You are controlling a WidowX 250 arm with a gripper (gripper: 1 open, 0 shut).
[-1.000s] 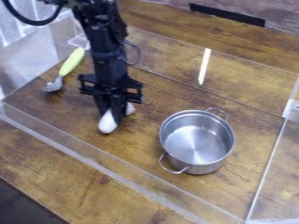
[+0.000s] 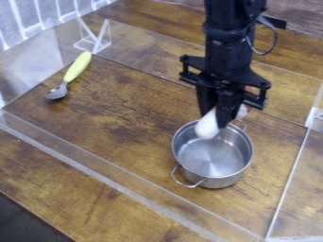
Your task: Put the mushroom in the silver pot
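My gripper [image 2: 225, 117] hangs over the back part of the silver pot [image 2: 225, 164], its fingers pointing down. A pale, whitish shape, apparently the mushroom [image 2: 211, 127], shows at the fingertips and overlaps the pot's opening in the camera view. Its outline is blurred and partly hidden by the dark fingers. The pot stands upright with its two thin handles, and the part of its inside that I can see is bare.
A spoon with a yellow-green handle [image 2: 78, 66] lies at the far left, clear of the arm. Transparent panels border the wooden surface [image 2: 108, 118], which is free left of the pot.
From the left side, low over the wood, my gripper has come right to the pot, bringing the pale thing with it. The pot and spoon have stayed put.
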